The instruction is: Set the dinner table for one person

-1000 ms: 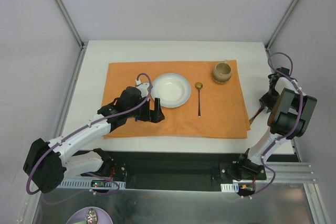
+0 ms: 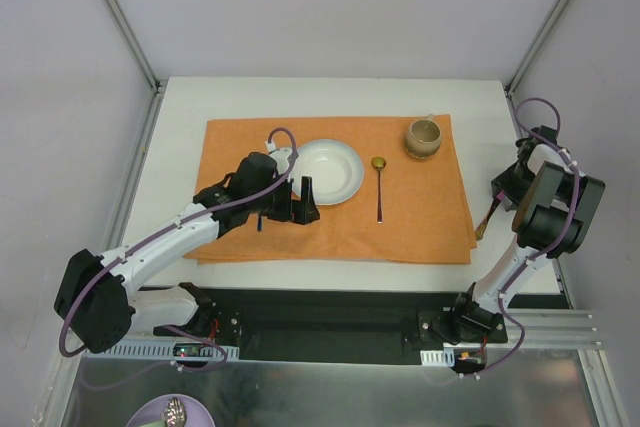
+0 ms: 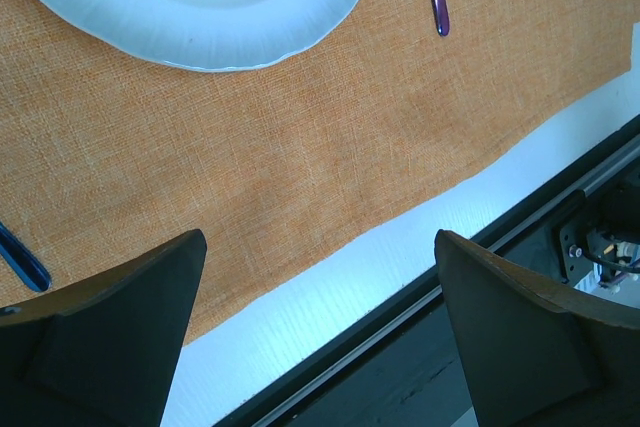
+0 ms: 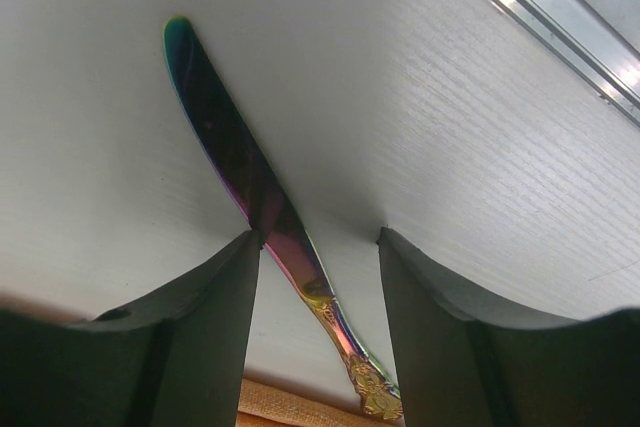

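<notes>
A white plate (image 2: 330, 162) lies on the orange placemat (image 2: 370, 237), with a spoon (image 2: 379, 187) to its right and a cup (image 2: 422, 137) at the back right. My left gripper (image 2: 295, 202) hovers open over the front left of the mat, above a partly hidden blue utensil (image 3: 25, 259). My right gripper is open at the table's right, low over an iridescent knife (image 4: 230, 137) on the white table; one fingertip sits at the blade, the other stands apart from it.
The white table (image 2: 300, 97) is clear behind the mat. A metal rail (image 4: 540, 17) runs near my right gripper. A purple bowl with utensils (image 2: 170, 415) sits at the bottom of the top view.
My left arm has shifted slightly to the right and toward the back over the last second. The right arm has moved only slightly, staying at the knife.
</notes>
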